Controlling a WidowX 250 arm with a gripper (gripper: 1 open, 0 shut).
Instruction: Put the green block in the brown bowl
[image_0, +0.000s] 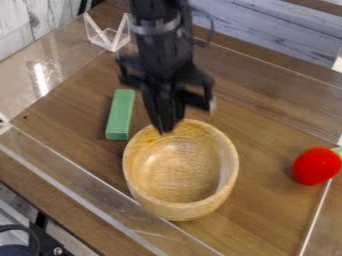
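Observation:
The green block (120, 115) lies flat on the wooden table, just left of the bowl's far side. The brown bowl (139, 181) stands at the front centre, and its visible inside is empty. My dark gripper (166, 112) hangs in front of the camera, over the far rim of the bowl and to the right of the block. It looks blurred and points downward. Whether its fingers are apart or together does not show clearly. The block is apart from it.
A red tomato-like ball (315, 166) sits at the right edge. Behind the arm at the back left is a small clear plastic holder (104, 38). A clear strip edges the table at the front left. Bare table lies between bowl and ball.

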